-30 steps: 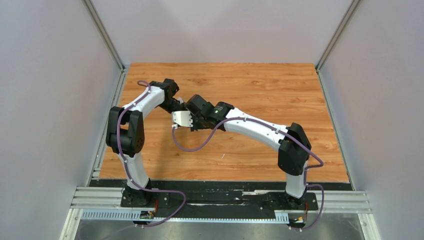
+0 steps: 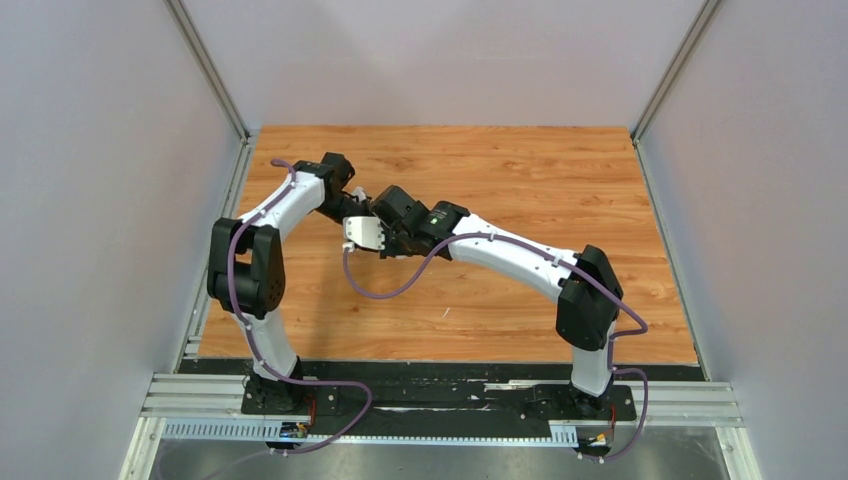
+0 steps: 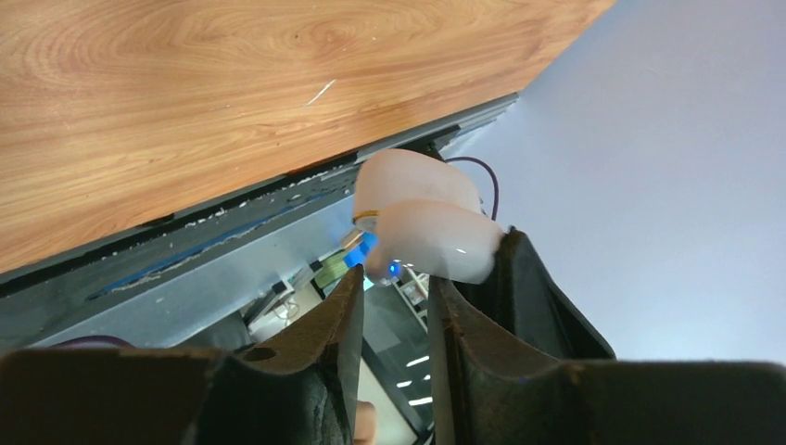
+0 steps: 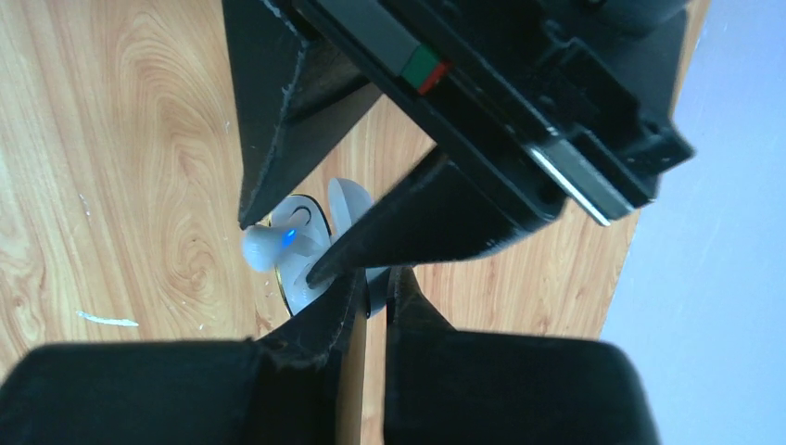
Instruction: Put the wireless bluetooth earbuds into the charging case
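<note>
Both grippers meet above the table's left-middle in the top view. The white charging case (image 4: 310,278), lid raised, is held in my right gripper, shut on it. An earbud (image 4: 264,248) with a blue light sits at the case's edge, partly out, beside the dark fingertips of my left gripper. In the left wrist view the case (image 3: 412,181) and earbud (image 3: 440,236) are just above and beyond my left fingertips, which are slightly apart. I cannot tell whether they touch the earbud.
The wooden table (image 2: 520,180) is bare around the arms, apart from a small pale strip (image 2: 445,312). Walls border it on the sides and back. Purple cables run along both arms.
My left arm has shifted slightly, its elbow moving a little left and its wrist slightly up in the top view. The right arm is almost still.
</note>
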